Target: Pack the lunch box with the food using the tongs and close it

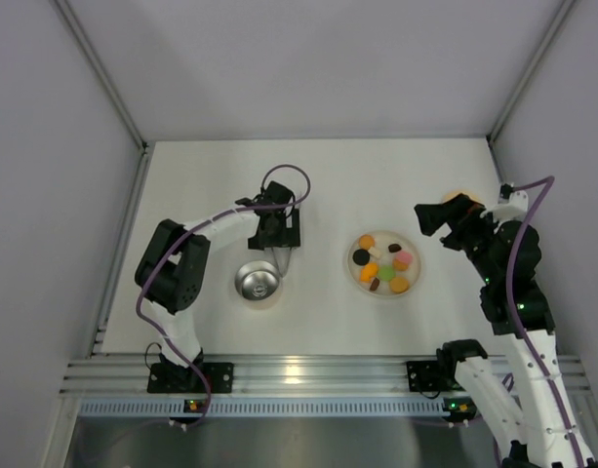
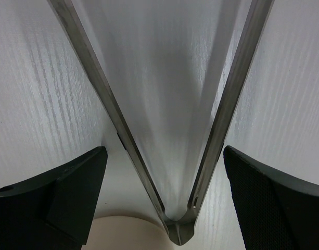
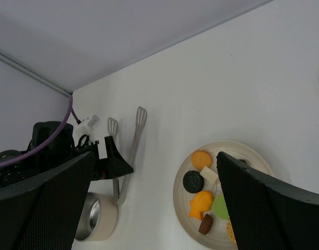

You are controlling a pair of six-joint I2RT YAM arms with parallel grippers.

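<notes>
Steel tongs (image 1: 284, 261) lie on the white table behind a metal pot (image 1: 258, 283). My left gripper (image 1: 279, 239) is over them, open; in the left wrist view both tong arms (image 2: 229, 91) lie between its fingers, which stand either side, low near the hinge end. A round plate (image 1: 408, 285) at center right holds several food pieces in orange, black, green, pink, cream and brown. My right gripper (image 1: 435, 214) hangs open above the right of the table, with nothing between its fingers.
A pale round item (image 1: 462, 193) at the back right is partly hidden by the right arm. The table's middle and back are otherwise clear. Walls enclose the table at left, right and back.
</notes>
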